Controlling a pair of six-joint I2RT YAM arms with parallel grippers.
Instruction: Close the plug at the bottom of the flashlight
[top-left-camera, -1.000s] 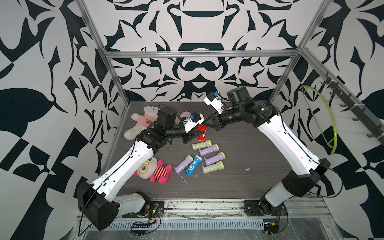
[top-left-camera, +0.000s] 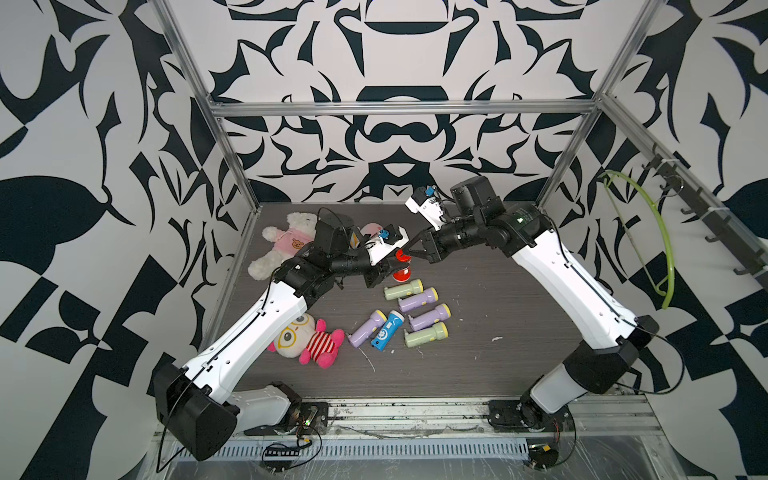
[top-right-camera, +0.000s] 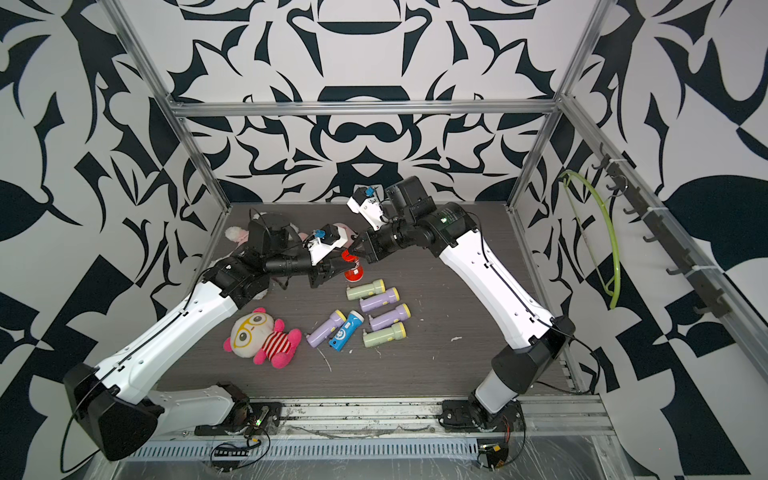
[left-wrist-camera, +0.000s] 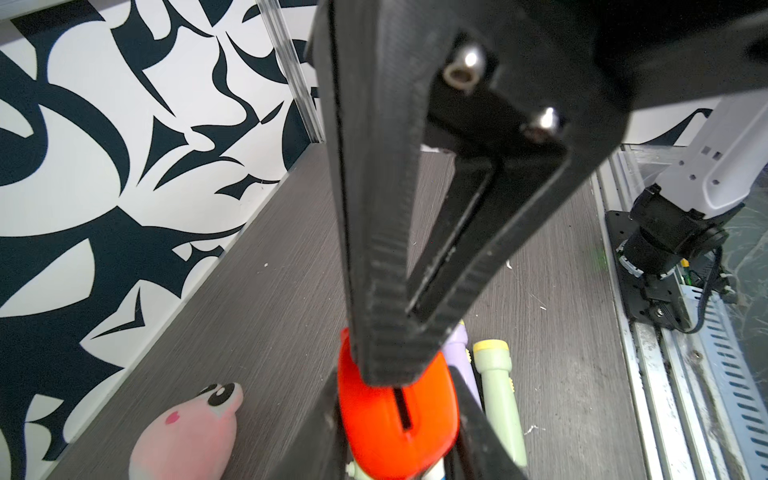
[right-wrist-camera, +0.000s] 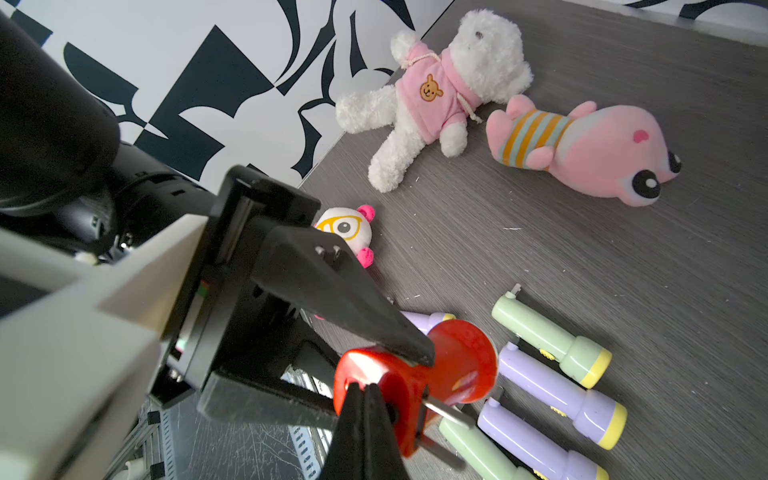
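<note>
The red flashlight (right-wrist-camera: 460, 352) is held bottom-end up in the air, its wide head angled down. My left gripper (top-left-camera: 398, 267) is shut around its body, with a black finger (right-wrist-camera: 384, 320) lying along the red side in the right wrist view. From the bottom end, metal plug prongs (right-wrist-camera: 448, 412) stick out sideways. My right gripper is shut, nothing seen between its fingers, and its tips overlap the bottom end. In the left wrist view the dark right fingers cover part of that red end (left-wrist-camera: 400, 432); whether they touch it is unclear.
Below lie several green and purple flashlights (top-left-camera: 416, 300) and a blue flashlight (top-left-camera: 388, 330). A white bear (right-wrist-camera: 432, 96), a pink plush (right-wrist-camera: 600, 148) and a striped doll (top-left-camera: 312, 342) lie around. The right side of the table (top-left-camera: 520, 320) is clear.
My right gripper is slightly further left at the flashlight's bottom end than about a second ago. The left arm and the flashlight stay almost still.
</note>
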